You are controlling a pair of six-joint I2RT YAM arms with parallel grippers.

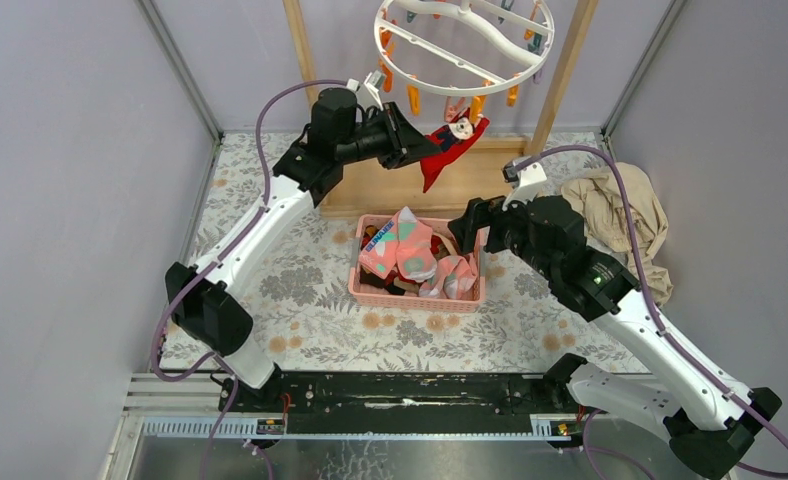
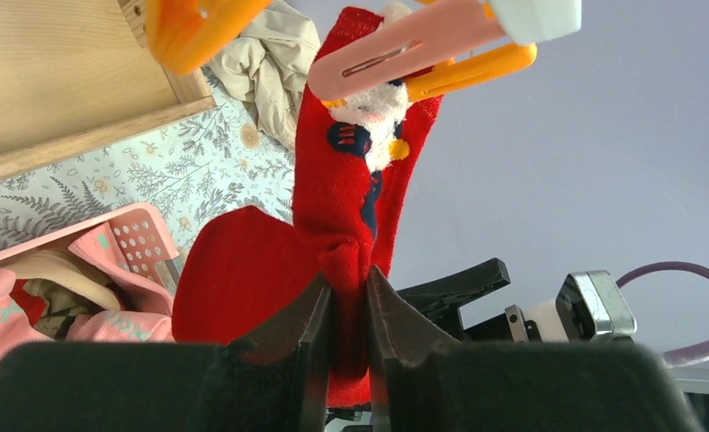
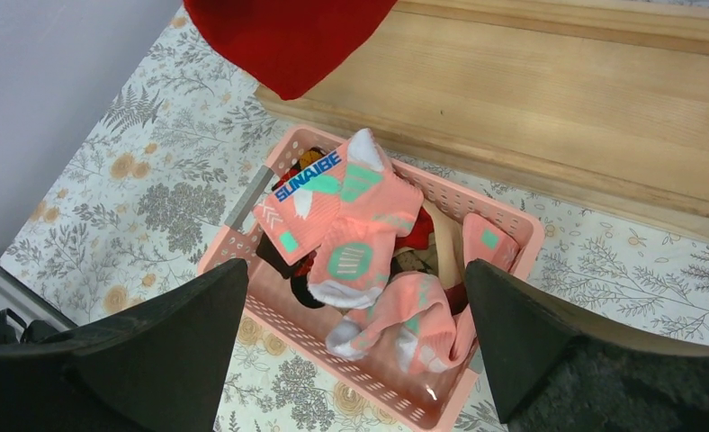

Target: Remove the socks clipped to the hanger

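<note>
A red sock with a white cartoon face (image 1: 452,150) hangs from clips of the white ring hanger (image 1: 386,55); in the left wrist view orange and pink clips (image 2: 396,58) are at its top. My left gripper (image 1: 428,146) is shut on the sock (image 2: 243,279), whose fabric is bunched between the fingers. My right gripper (image 1: 467,226) stands open over the pink basket, below and right of the sock, nothing between its fingers.
The pink basket (image 1: 365,295) of socks (image 3: 342,216) sits on the floral mat (image 1: 300,330), before a wooden frame (image 1: 380,190). A beige cloth (image 1: 620,210) lies at the right, by the wall.
</note>
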